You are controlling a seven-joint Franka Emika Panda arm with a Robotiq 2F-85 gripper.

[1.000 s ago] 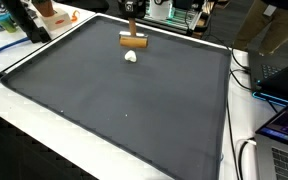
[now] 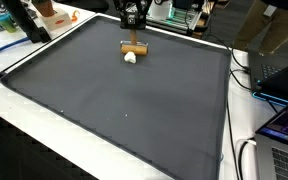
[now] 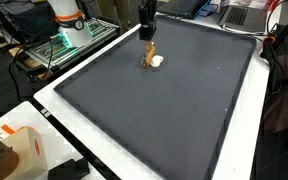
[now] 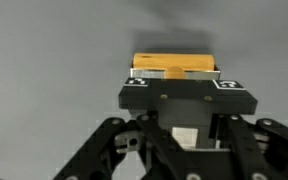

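Observation:
A wooden tool, mallet-like, has a short light-wood bar [image 2: 134, 47] across its lower end and a thin upright handle above it. My gripper [image 2: 134, 27] is shut on that handle. The wrist view shows the wooden bar [image 4: 172, 63] just beyond the fingers, with the rounded orange-brown handle [image 4: 174, 73] between them. Close beside the bar, on the dark grey board [image 2: 114, 100], lies a small white lump [image 2: 130, 58]. From the other side, the wooden tool [image 3: 150, 50] stands near the white lump [image 3: 156, 61]; I cannot tell whether they touch.
Most of the grey board is bare. A laptop [image 3: 232, 16] lies beyond its far edge, and cables run along one side [image 2: 246, 150]. An orange-and-white object [image 3: 68, 22] stands off the board.
My gripper has carried the wooden tool slightly toward the camera of exterior view 1, closer to the white lump. The lump looks unmoved.

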